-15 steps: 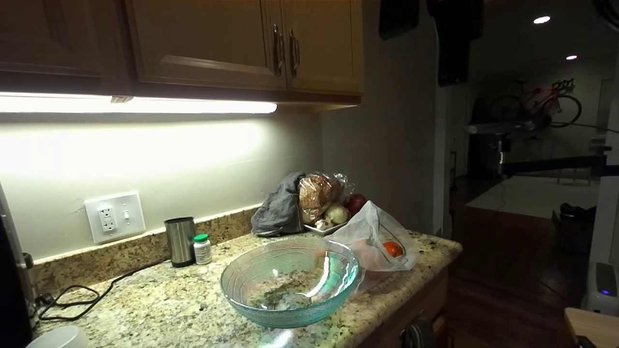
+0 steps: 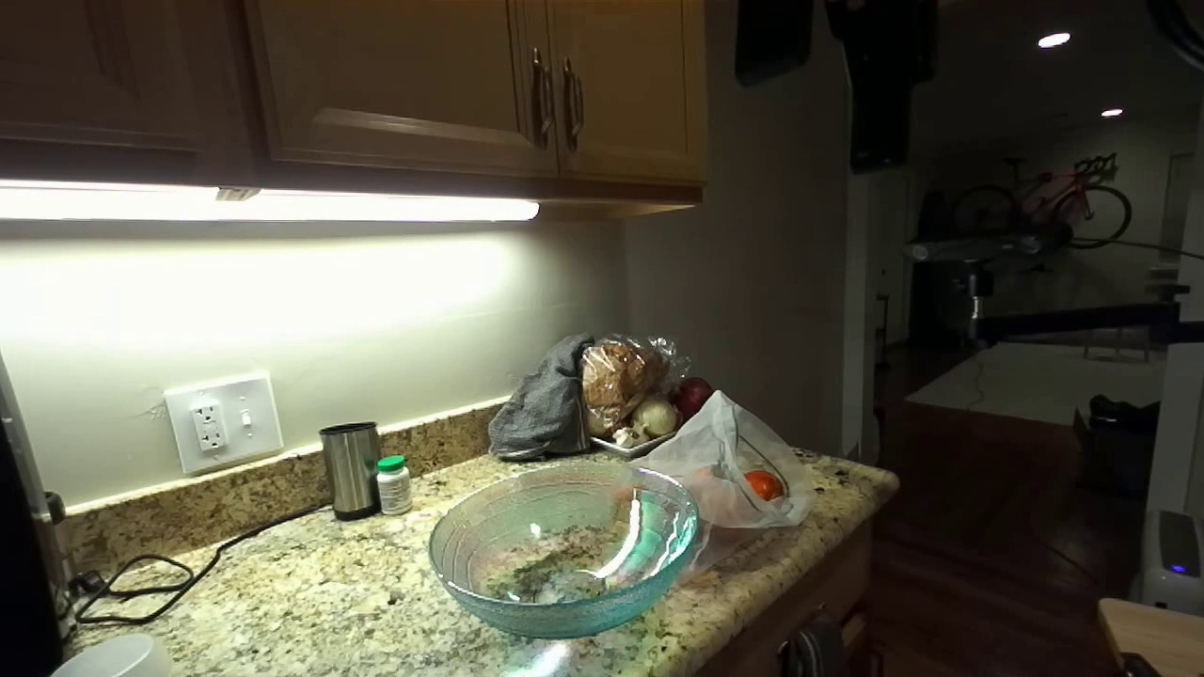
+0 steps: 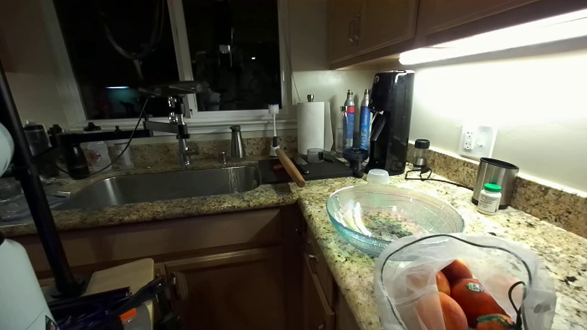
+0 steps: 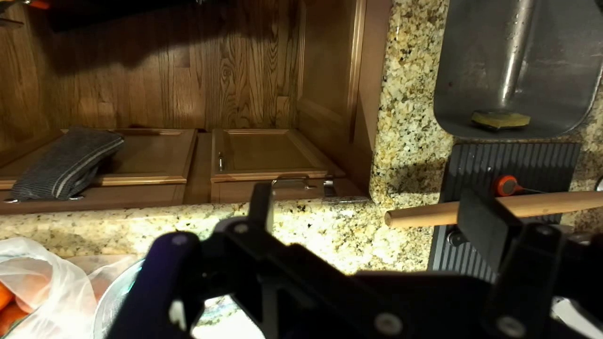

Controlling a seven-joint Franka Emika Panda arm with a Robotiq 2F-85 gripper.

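My gripper stands open in the wrist view, its dark fingers (image 4: 487, 229) wide apart. Nothing is held between them. High above the counter, its dark fingers (image 2: 772, 39) show at the top edge of exterior view 1. An empty-looking clear glass bowl (image 2: 564, 609) rests on the granite counter, well below. Beside the bowl lies a translucent mesh bag (image 3: 399, 286) with several red-orange tomatoes (image 3: 476, 299). In the wrist view, the gripper's body hides much of the bowl.
A steel tumbler (image 2: 352, 474) and a green-capped bottle (image 2: 394, 490) stand near the wall. Produce and a grey cloth (image 2: 544, 406) fill the far corner. A wooden handle (image 3: 290, 167) juts past the dark mat near the sink (image 3: 165, 189). Bare counter (image 2: 305, 587) lies left of the bowl.
In exterior view 1 the gripper's dark fingers have come down very slightly. The bowl, bag and other counter items have not moved.
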